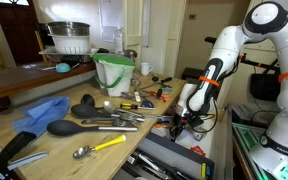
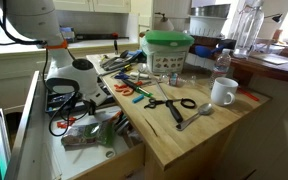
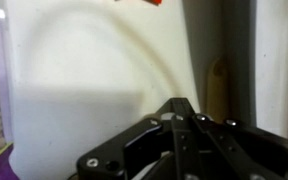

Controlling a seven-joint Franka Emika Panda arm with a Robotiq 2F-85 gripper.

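Low over the open drawer [image 2: 130, 158] at the counter's front, my gripper [image 1: 180, 129] points down among the utensils. From the wrist, the gripper appears shut, with nothing visible between its fingers. Beneath it lies a pale, smooth surface [image 3: 74, 60]. A brown wooden handle [image 3: 217, 90] lies in a dark strip to its right, and a small piece of a red object [image 3: 147, 2] shows at the top edge. The arm partly hides the drawer's contents in both exterior views.
The wooden counter [image 2: 199, 138] holds a green-and-white basket [image 1: 114, 73], a white mug [image 2: 224, 92], a spoon [image 2: 195, 117], black scissors [image 2: 188, 103] and several black utensils. A blue cloth [image 1: 40, 111] lies farther left. Drawer walls stand close around the gripper.
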